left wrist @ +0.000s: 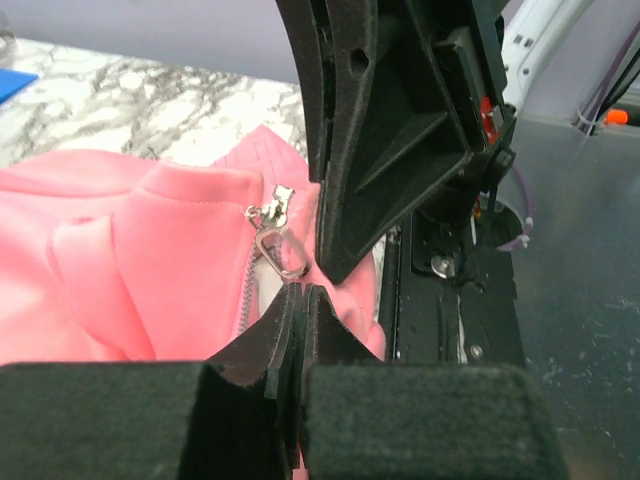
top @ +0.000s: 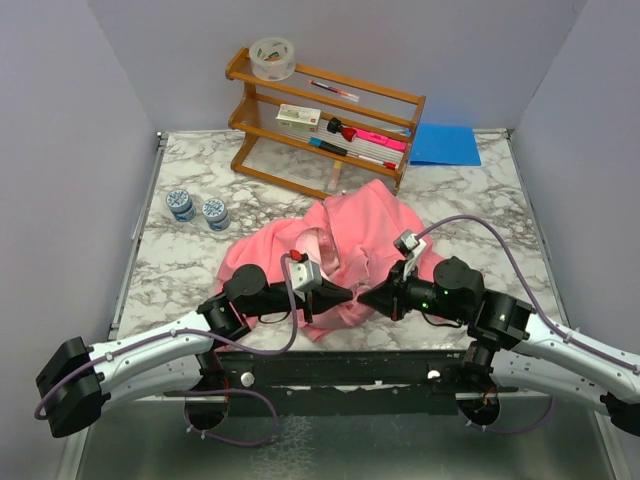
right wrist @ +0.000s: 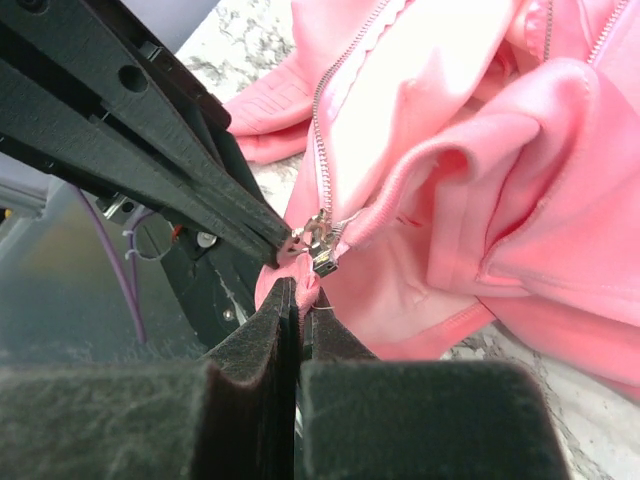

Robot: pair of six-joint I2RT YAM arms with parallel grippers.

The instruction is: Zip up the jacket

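The pink jacket [top: 360, 225] lies crumpled under both grippers. In the right wrist view my right gripper is shut on a fold of pink fabric at the lower end of the zip, just below the metal slider [right wrist: 322, 243]; the zipper tape [right wrist: 323, 150] runs up from it. My left gripper is shut, its tips just below the slider's pull tab [left wrist: 280, 250] in the left wrist view, with nothing visible between them. In the top view the two grippers face each other closely over the jacket's front part.
A wooden shelf [top: 290, 183] with stationery stands at the back, with a blue sheet [top: 450, 145] beside it. Two small jars [top: 215, 212] are at the left. Bare marble table [top: 170, 270] shows at both sides.
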